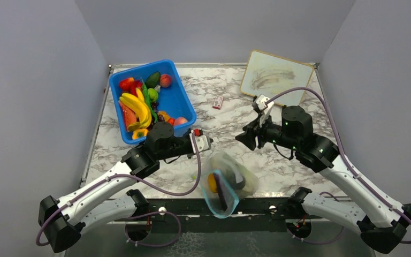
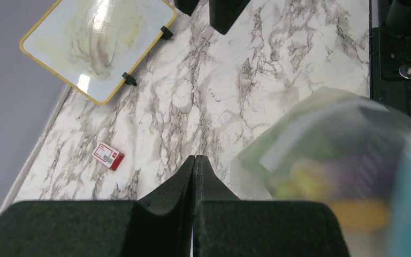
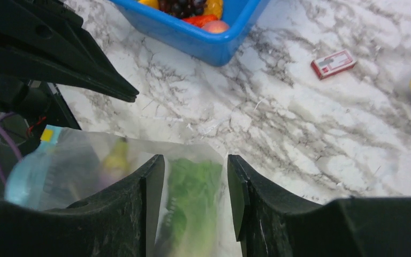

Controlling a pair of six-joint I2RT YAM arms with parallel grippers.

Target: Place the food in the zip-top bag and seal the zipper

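A clear zip bag [image 1: 234,187] with a blue top band lies on the near table edge, with a yellow item and a dark purple one inside; in the left wrist view the bag [image 2: 321,139] is blurred. My left gripper is shut with nothing visible between its fingers, beside the bag. My right gripper stands part open above the bag's right side, nothing held between its fingers.
A blue bin [image 1: 184,96] of fruit and vegetables stands at back left. A whiteboard [image 1: 276,75] is at back right, and a small red-and-white box [image 1: 218,102] lies mid-table. The middle is otherwise clear.
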